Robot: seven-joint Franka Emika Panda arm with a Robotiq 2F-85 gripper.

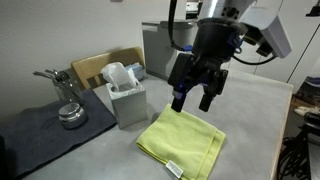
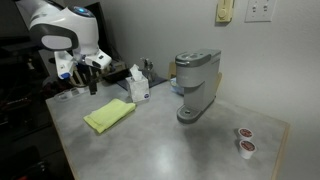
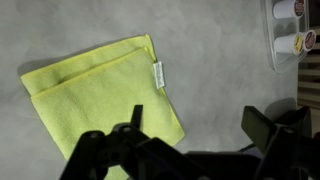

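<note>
A yellow-green folded towel point(image 1: 182, 143) lies flat on the grey table, with a small white tag at one edge. In the wrist view the towel point(image 3: 100, 100) fills the left and lower middle, its tag point(image 3: 158, 74) on the side toward the picture's centre. My gripper point(image 1: 192, 102) is open and empty, hanging above the towel's far edge in exterior view 1. Its dark fingers point down, apart from the cloth. Seen from the wrist, one finger overlaps the towel's edge while the other is over bare table.
Behind the towel stands a tissue box with a white tissue sticking out of its top. A grey coffee machine point(image 2: 198, 85) is farther back. Coffee pods point(image 2: 246, 143) sit at the table's far side. Jars rest on a dark mat point(image 1: 40, 137). The middle of the table point(image 2: 165, 150) is clear.
</note>
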